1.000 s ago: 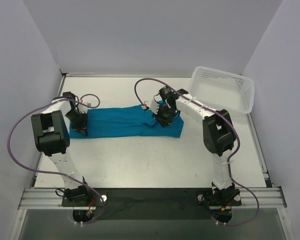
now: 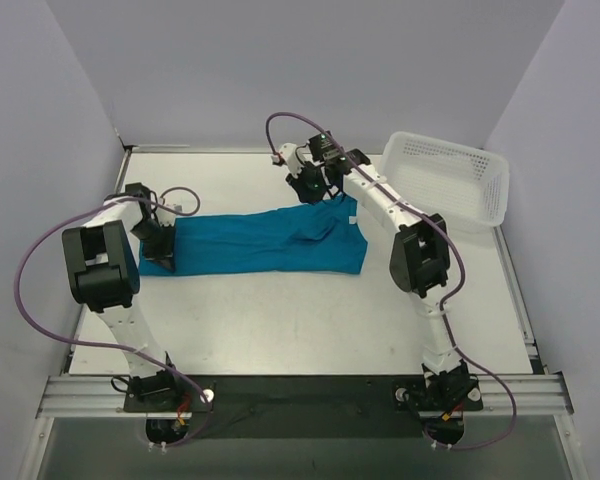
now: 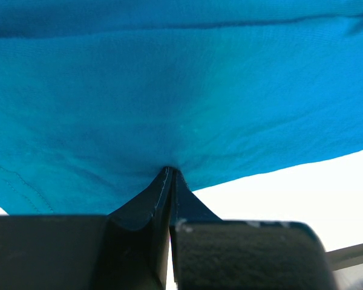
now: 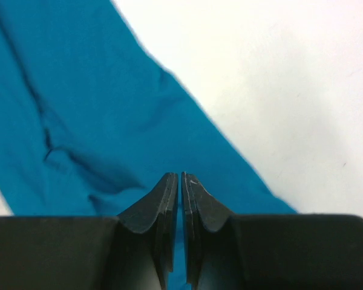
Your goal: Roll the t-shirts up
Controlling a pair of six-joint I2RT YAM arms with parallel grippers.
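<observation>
A blue t-shirt (image 2: 245,240) is spread flat and long across the white table, with a bunched fold near its right end. My left gripper is shut on the shirt at its left end. My right gripper hangs over the shirt's right part near the far edge; its fingertips are close together in the right wrist view, which shows the shirt's creases and edge beneath them. Whether it touches the cloth is not clear.
An empty white plastic basket (image 2: 445,178) stands at the back right, beside the right arm. The front of the table (image 2: 280,320) is clear. Walls border both sides and the back.
My right gripper has moved toward the back of the table, away from the shirt's right-middle fold. My left arm has stayed in place.
</observation>
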